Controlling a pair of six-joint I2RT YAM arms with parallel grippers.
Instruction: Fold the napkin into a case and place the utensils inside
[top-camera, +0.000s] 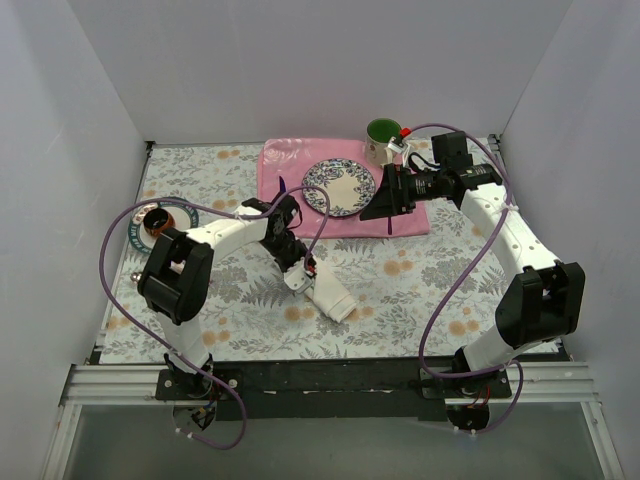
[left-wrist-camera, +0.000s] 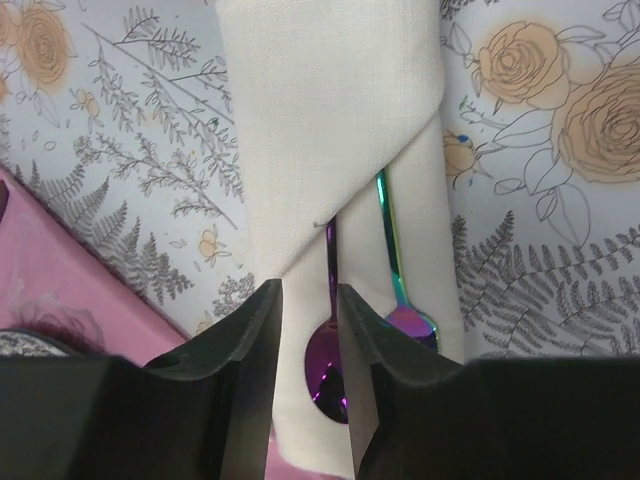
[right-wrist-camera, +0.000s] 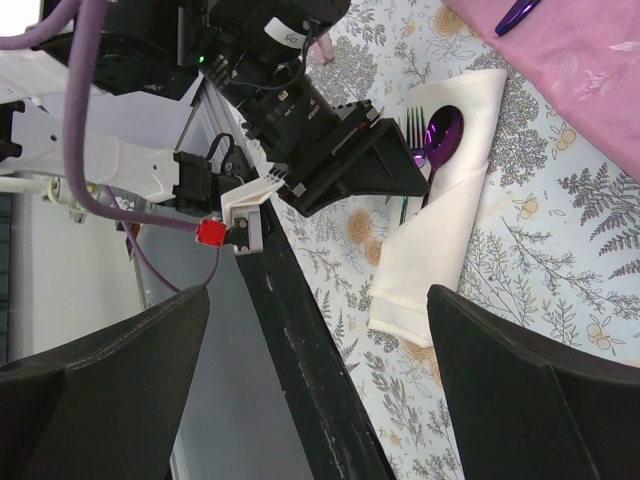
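Observation:
A cream napkin (left-wrist-camera: 320, 110), folded into a pocket with a slanted opening, lies on the floral cloth. A purple spoon (right-wrist-camera: 444, 136) and a fork (right-wrist-camera: 416, 140) rest side by side with their handles tucked under the flap and their heads outside it. My left gripper hovers just over the spoon, its fingers apart and nothing between them. In the top view that arm hides the utensils and part of the napkin (top-camera: 332, 295). Over the pink mat's right side my right gripper is held open and empty, well away from the napkin.
On the pink mat (top-camera: 275, 160) are a patterned plate (top-camera: 340, 187) and a purple-handled knife (top-camera: 282, 187). A green-rimmed mug (top-camera: 378, 145) stands behind. At the left, a brown cup (top-camera: 157, 221) sits on a saucer (top-camera: 187, 215). Cloth right of the napkin is clear.

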